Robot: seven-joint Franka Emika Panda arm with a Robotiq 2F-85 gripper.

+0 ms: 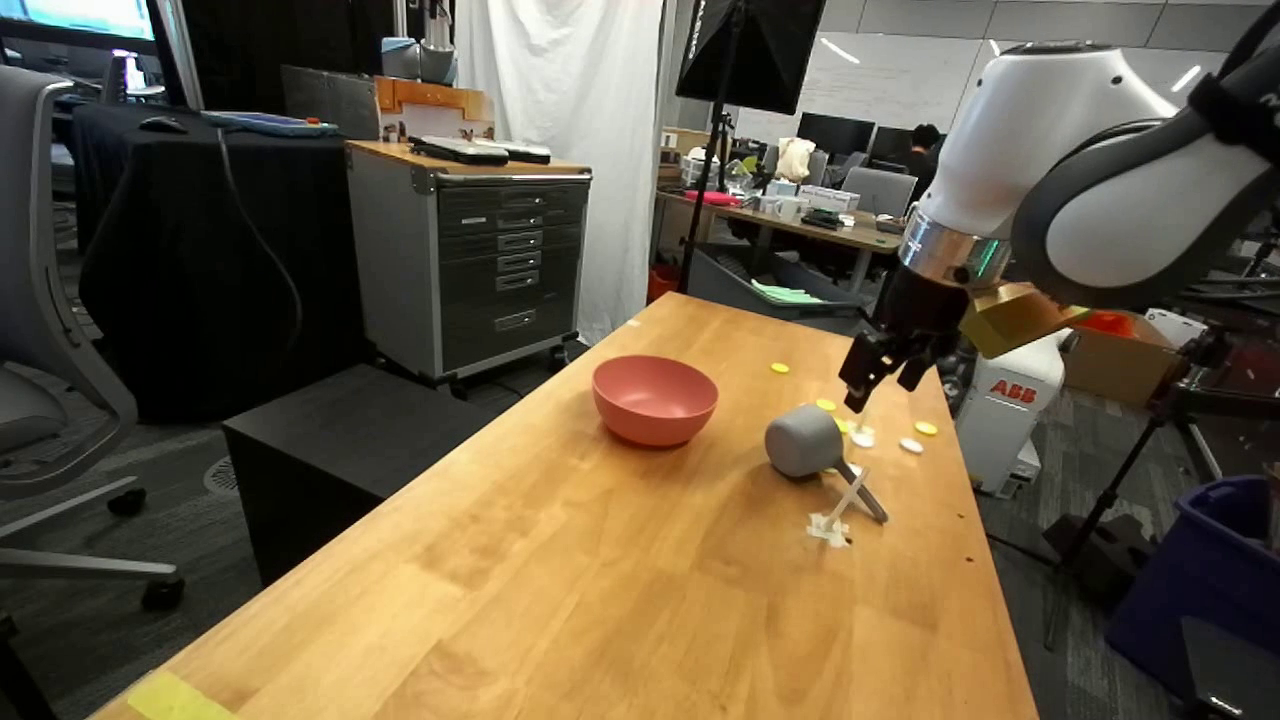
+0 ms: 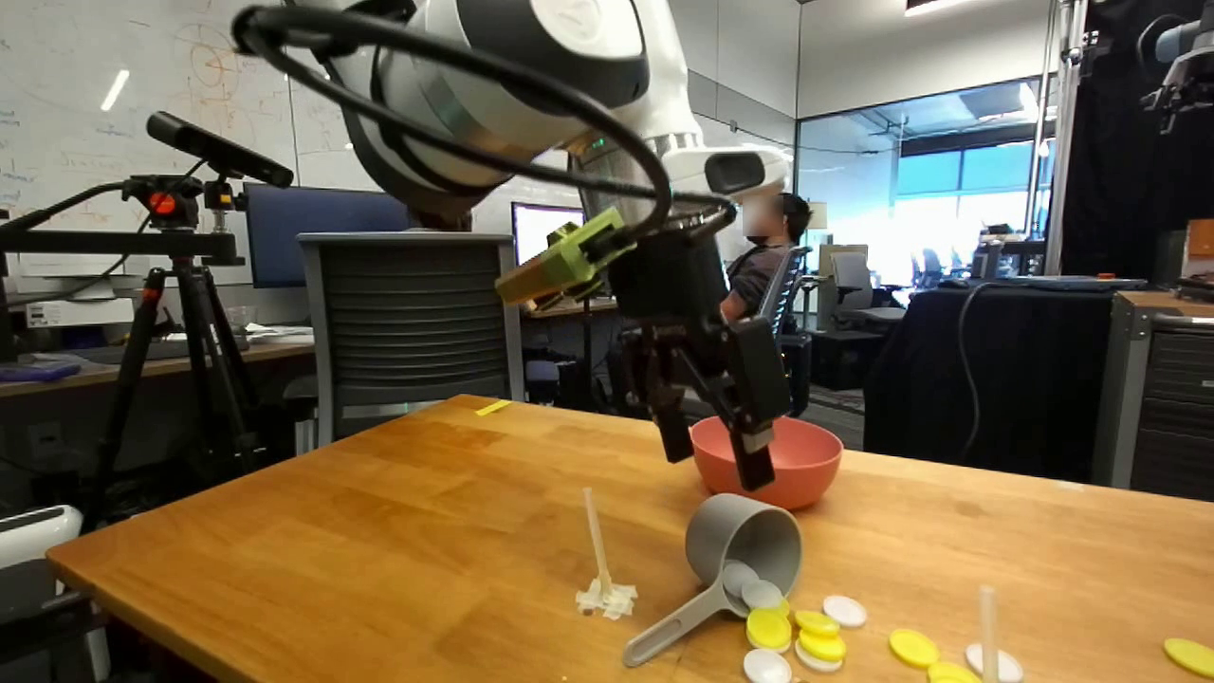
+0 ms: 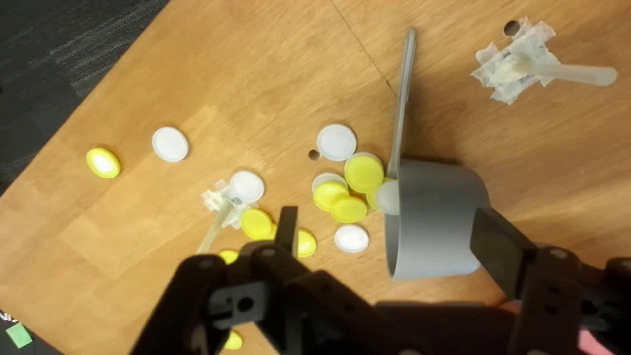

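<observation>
A grey measuring cup lies on its side on the table, its long handle resting on the wood. Pale discs show inside its mouth, and several yellow and white discs are spread on the table in front of it. Above the table my gripper hangs with its fingers apart and nothing between them. In the wrist view, one finger overlaps the edge of the cup's base in the picture, while the other is over the scattered discs. A coral bowl stands upright beyond the cup.
Two thin translucent sticks rise from taped spots: one stick near the cup handle, another stick among the discs. Single discs lie near the table edge, such as a yellow disc. Much of the wooden table is clear.
</observation>
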